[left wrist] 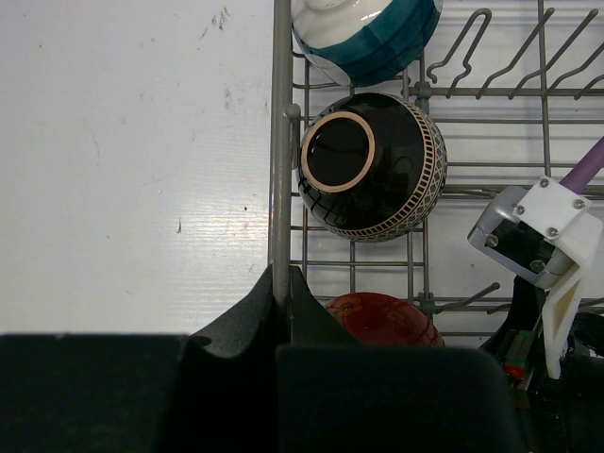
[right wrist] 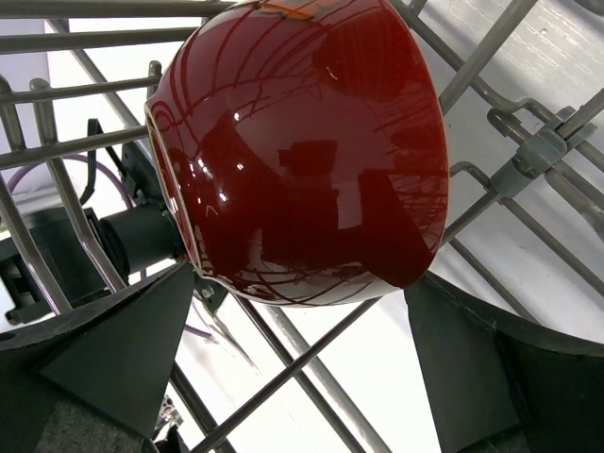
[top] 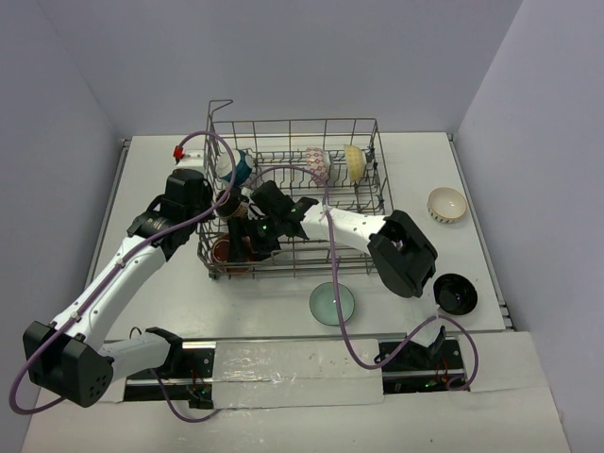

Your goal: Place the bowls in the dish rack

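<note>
The dish rack (top: 293,269) stands on the white table. In the left wrist view, my left gripper is shut on the rack's left side rail. A red bowl (right wrist: 302,160) sits tilted in the rack's front left corner, also seen as a red bowl (left wrist: 382,319) beside that rail. My right gripper is open, its fingertips on either side of the bowl's near edge; whether they touch it I cannot tell. Behind it in the rack are a tilted black patterned bowl (left wrist: 396,160) and a teal and white bowl (left wrist: 382,47).
Further right in the rack's back row stand a pink patterned bowl (top: 318,166) and a yellow bowl (top: 355,162). On the table are a green bowl (top: 332,304) in front, and a cream bowl (top: 447,205) and a black bowl (top: 455,294) at right.
</note>
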